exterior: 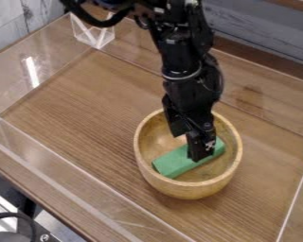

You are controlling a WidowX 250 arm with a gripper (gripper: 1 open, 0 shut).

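Observation:
A yellow-tan bowl (pixel 220 179) stands on the wooden table with a green block (pixel 174 164) lying inside it. My black gripper (pixel 195 140) reaches down from the top of the view into the bowl, over the back part of the block, with its fingers apart. It partly hides the block and the bowl's back; whether the fingertips touch the block is unclear.
The wooden table (pixel 72 128) is clear to the left of the bowl. A clear plastic piece (pixel 94 28) stands at the upper left. Dark cables lie at the lower-left edge.

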